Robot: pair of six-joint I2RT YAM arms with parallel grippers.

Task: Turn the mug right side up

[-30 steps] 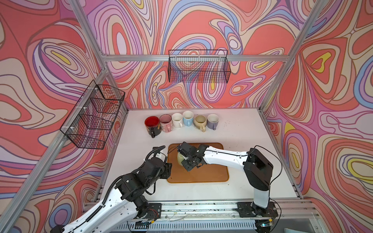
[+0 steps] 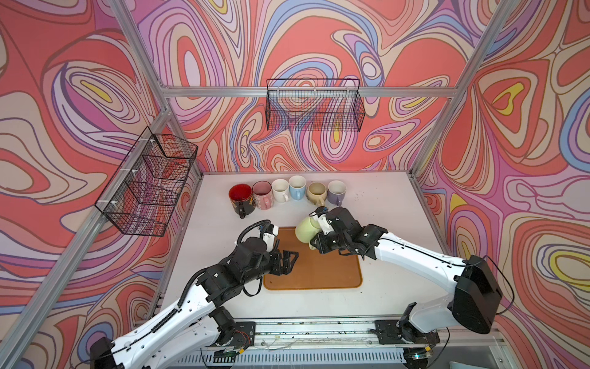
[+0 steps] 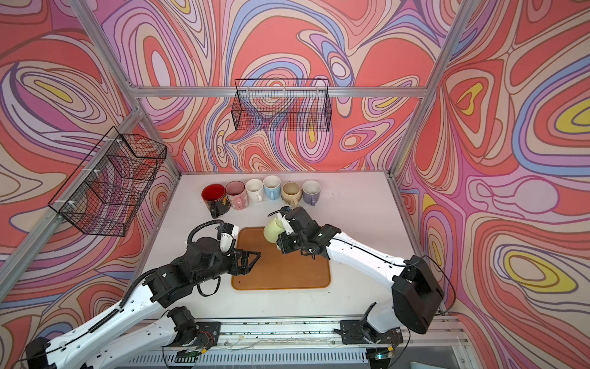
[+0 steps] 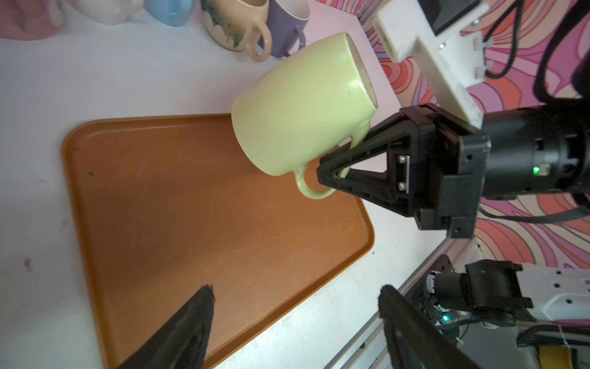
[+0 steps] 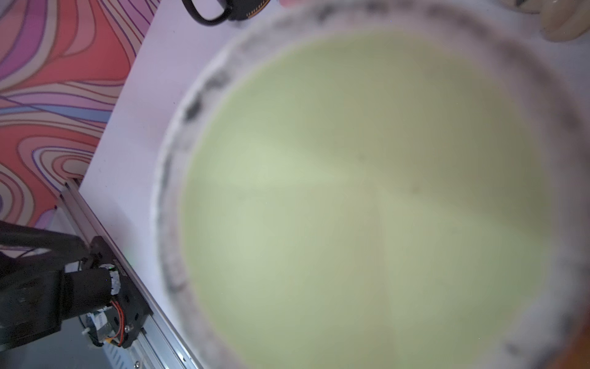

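A pale green mug [image 4: 301,104] hangs above the orange-brown tray [image 4: 184,246], tipped on its side. Its handle [image 4: 314,194] points down, and the fingertips of my right gripper are shut on that handle. Filling the right wrist view is a round end of the mug [image 5: 368,184] with a pale, dark-marked ring, its open mouth; the right fingers are hidden there. My left gripper [image 2: 290,262] is open and empty over the tray's left part, with its fingers [image 4: 184,326] spread wide, apart from the mug.
Several mugs stand in a row behind the tray, from a black-and-red one [image 2: 241,196] to a purple one [image 2: 336,192]. Wire baskets [image 2: 314,110] hang at the back and left. White tabletop [image 2: 393,209] is clear at right, and the tray is empty.
My right gripper has carried the mug rightward and toward the back, uncovering more of the tray. The left gripper has moved right over the tray, and its fingers now show spread.
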